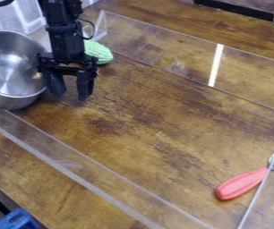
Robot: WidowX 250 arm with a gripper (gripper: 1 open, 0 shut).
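Note:
The black robot gripper [69,80] hangs low over the wooden table at the upper left, beside a large steel bowl [11,64]. Its dark fingers point down just right of the bowl, open, with nothing between them. A green object [97,52], partly hidden by the arm, lies behind the gripper. A spoon with a red handle [243,182] lies at the lower right.
The middle of the wooden table [164,116] is clear. Transparent strips run along the tabletop. A blue object [18,220] shows at the bottom left corner.

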